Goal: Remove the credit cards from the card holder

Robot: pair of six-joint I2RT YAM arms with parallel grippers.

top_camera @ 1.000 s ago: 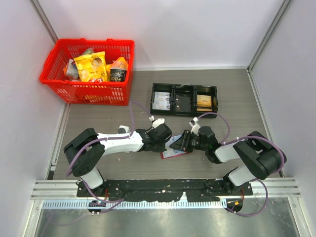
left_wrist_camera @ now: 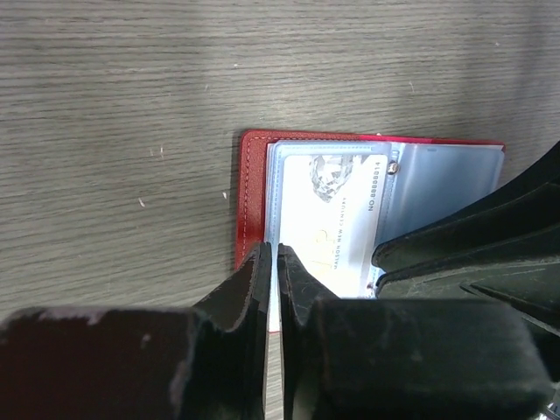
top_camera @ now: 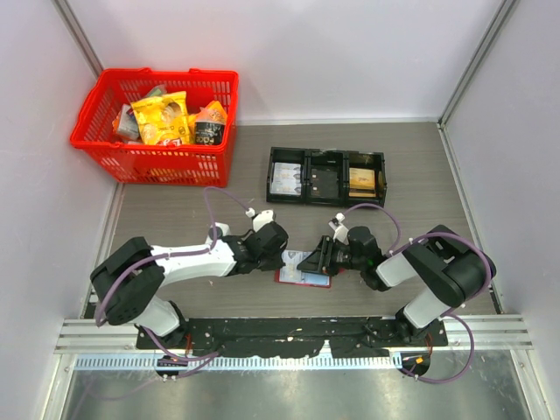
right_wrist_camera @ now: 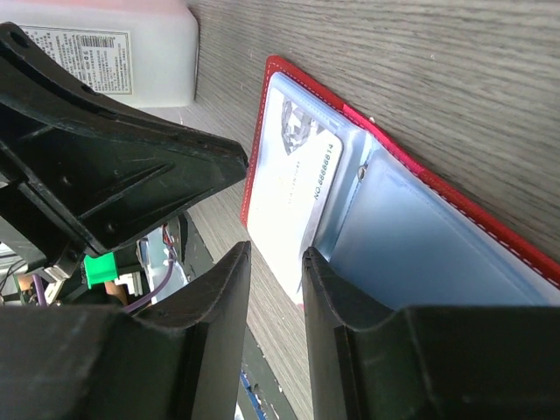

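Observation:
The red card holder (left_wrist_camera: 249, 184) lies open on the table, its clear sleeves (right_wrist_camera: 420, 245) facing up, a white card (left_wrist_camera: 328, 219) in the left one. My left gripper is shut at the holder's left edge, over that sleeve, with nothing seen between its fingers. My right gripper hangs over the holder with its fingertips apart, one at the card's edge near the middle fold; in the left wrist view its black fingers (left_wrist_camera: 481, 236) reach in over the right part of the holder.
A black divided tray (top_camera: 325, 153) with cards stands behind the holder. A red basket (top_camera: 175, 162) of snack bags is at the back left. A white container (right_wrist_camera: 140, 52) is near the left arm. Grey table is clear around the holder.
The left arm has moved left, and the holder has turned straighter, its left edge lying further left. The right gripper has shifted slightly toward the front and down.

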